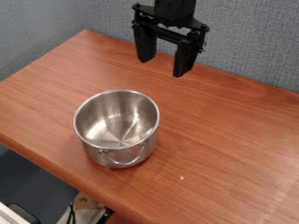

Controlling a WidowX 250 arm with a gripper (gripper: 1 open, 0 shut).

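Note:
My black two-fingered gripper (163, 54) hangs open at the top centre of the camera view, above the back of the table, with nothing between its widely parted fingers. A shiny steel pot (117, 131) stands upright on the wooden table at the lower left, apart from the gripper, with a wire handle on its near side. Its visible inside is empty.
The wooden table (228, 157) is clear to the right of the pot and behind it. A grey textured wall (251, 44) runs along the back. Past the near left edge are a dark gap and some cables.

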